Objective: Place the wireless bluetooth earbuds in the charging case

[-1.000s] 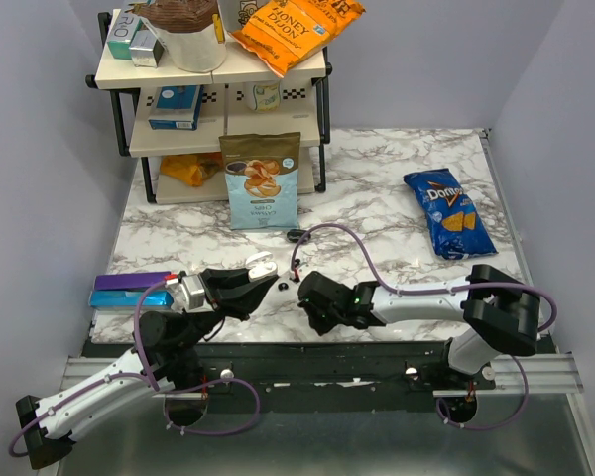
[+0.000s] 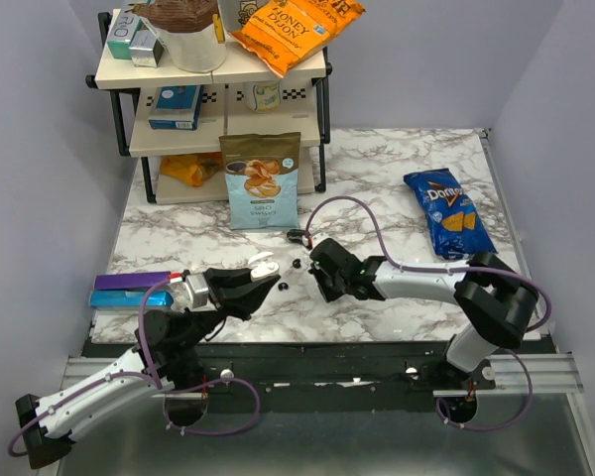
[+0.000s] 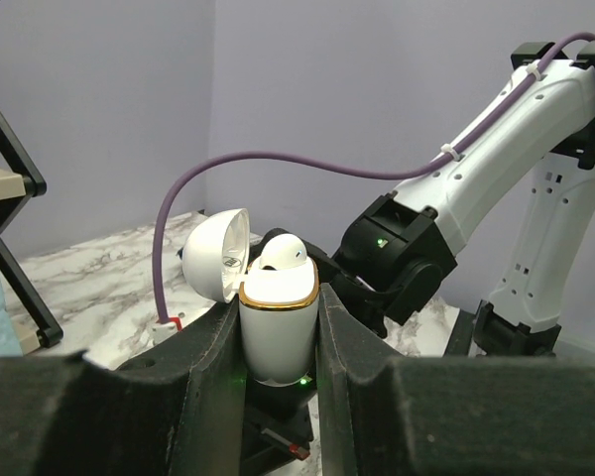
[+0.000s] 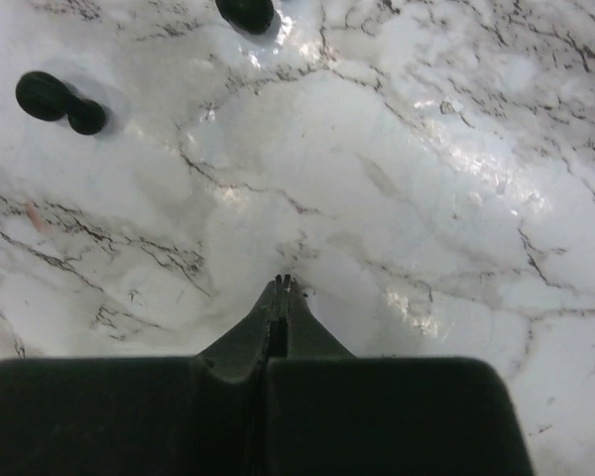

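Observation:
The white charging case (image 3: 278,337), lid raised, is between the fingers of my left gripper (image 2: 266,276), which is shut on it. A white earbud (image 3: 284,252) stands seated in the case. My right gripper points down at the marble with its tips together and nothing between them. Just right of those tips, a pale shape with a small dark end, seemingly the loose white earbud (image 4: 306,292), lies outside the fingers. Most of it is hidden or blends with the marble.
Small black pieces (image 4: 61,102) lie on the marble beyond the right fingertips. A chip bag (image 2: 262,183) stands before the shelf (image 2: 228,69). A blue Doritos bag (image 2: 448,213) lies at the right; the marble between the two bags is crossed by the arc of my right arm's purple cable.
My right gripper has moved across the marble away from the front edge. The earbud shows less clearly now. The left gripper and case are still.

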